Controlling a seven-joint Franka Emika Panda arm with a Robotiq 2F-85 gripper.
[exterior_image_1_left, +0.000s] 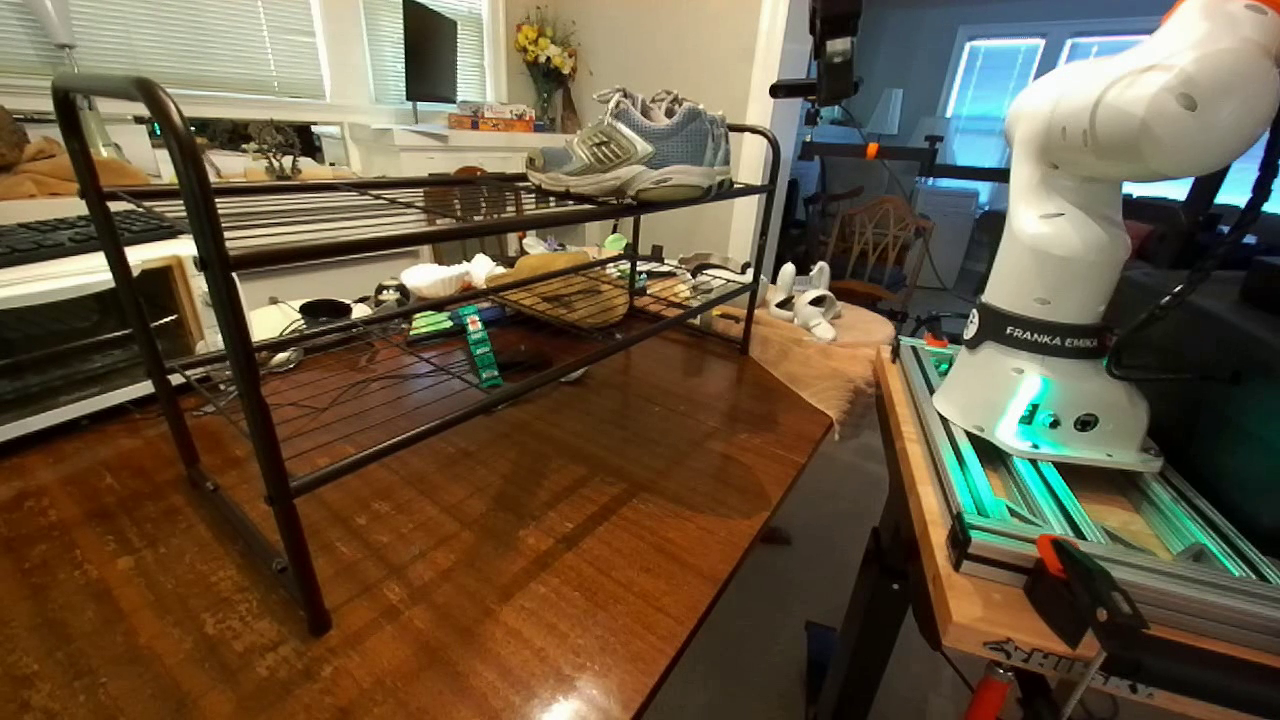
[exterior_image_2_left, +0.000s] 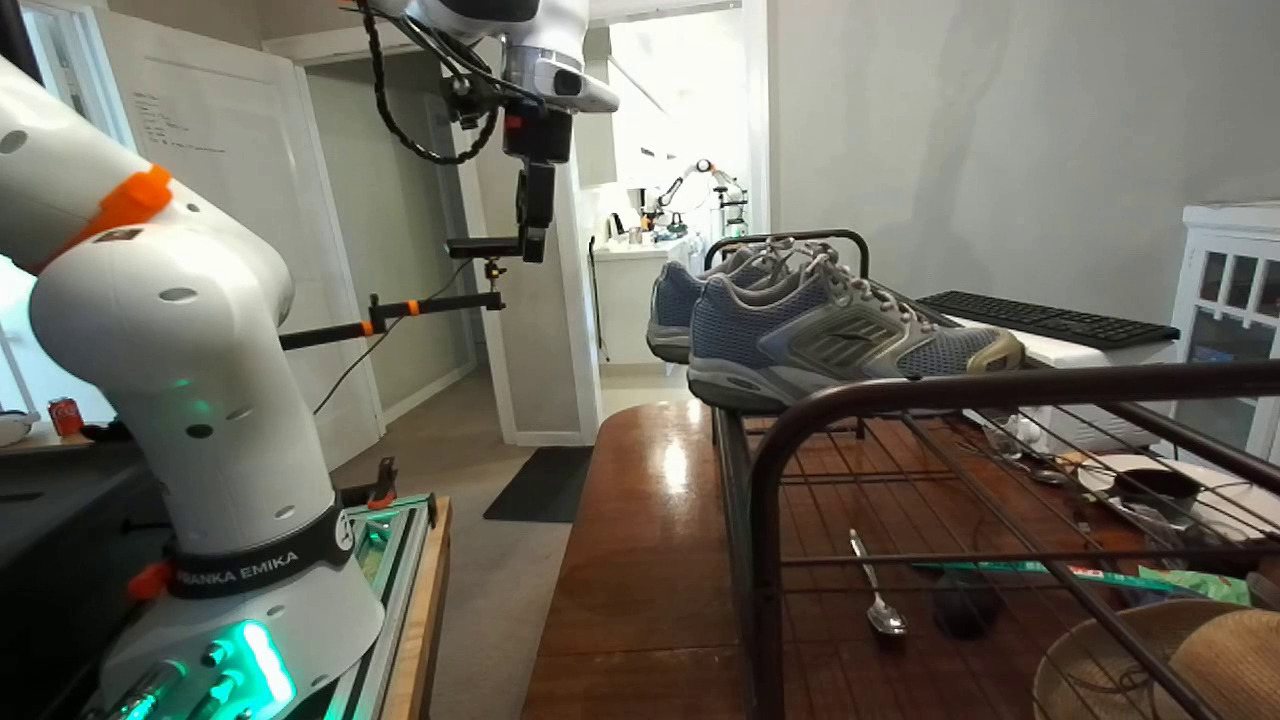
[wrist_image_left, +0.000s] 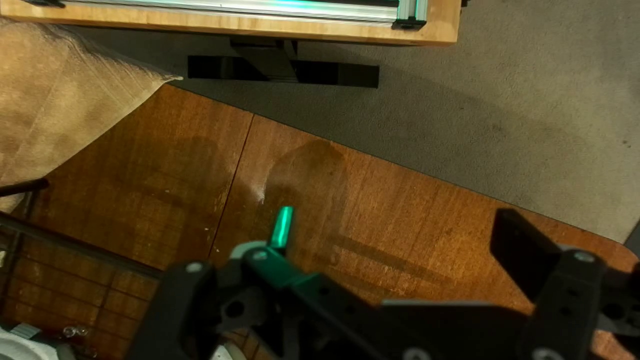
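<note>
My gripper is open in the wrist view, with the dark right finger standing well apart from the left side and nothing held between. In the second exterior view the gripper hangs pointing down, left of the rack and higher than the shoes. A pair of grey-blue sneakers rests side by side on the top tier of a dark metal shoe rack, at one end. The nearer shoe partly hides the other one. Wires of the lower tier show no shoes on them.
Bare wooden tabletop lies in front of the rack. A spoon, a green packet and a straw hat show around the rack's lower part. White VR controllers sit on a hide-covered surface beyond. A floor gap separates table and robot bench.
</note>
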